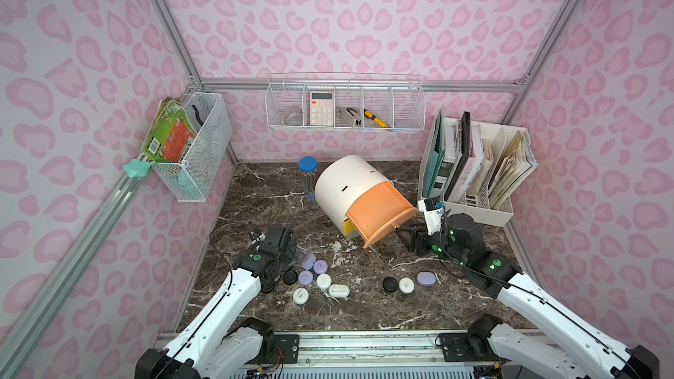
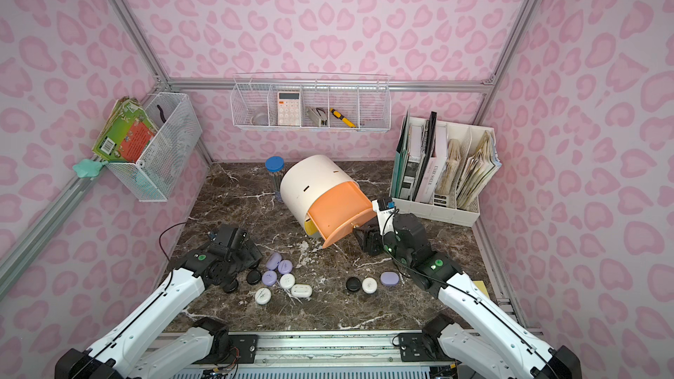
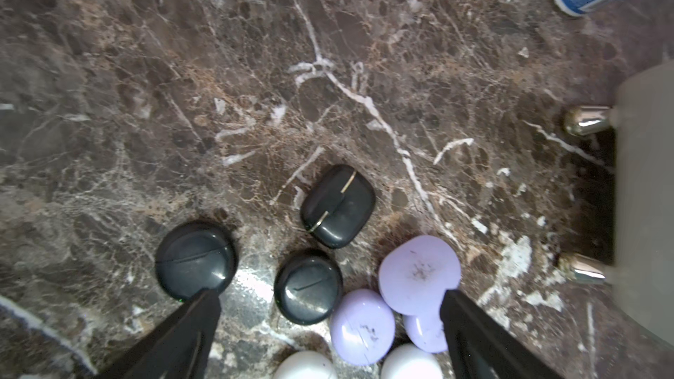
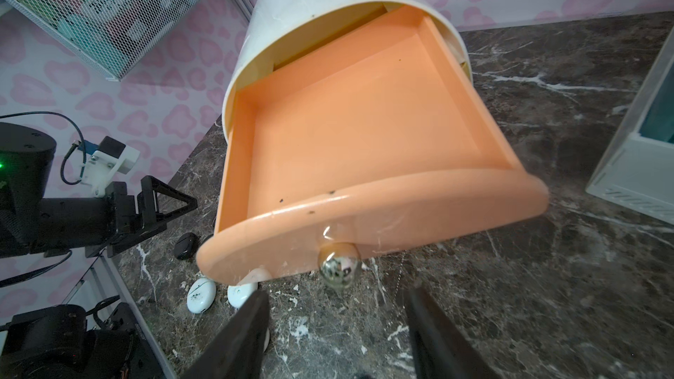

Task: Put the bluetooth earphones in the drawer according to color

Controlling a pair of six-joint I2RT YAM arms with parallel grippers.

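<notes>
The orange drawer [image 4: 365, 119] is pulled out of the white rounded cabinet [image 1: 347, 182], and its tray looks empty. My right gripper stands in front of the drawer, fingers parted, with the silver knob [image 4: 339, 264] just beyond their tips. Over the left cluster of earphone cases, my left gripper is open and holds nothing. Below it lie black cases [image 3: 338, 205], purple cases [image 3: 420, 275] and white cases [image 1: 323, 281]. A second group on the right has a black case [image 1: 389, 283], a white case [image 1: 406, 285] and a purple case [image 1: 426, 278].
A blue-capped container [image 1: 307, 165] stands left of the cabinet, and a white file box [image 1: 477, 210] stands to its right. Wire baskets hang on the left wall [image 1: 210, 147] and back wall [image 1: 414, 108]. The table's front middle is clear.
</notes>
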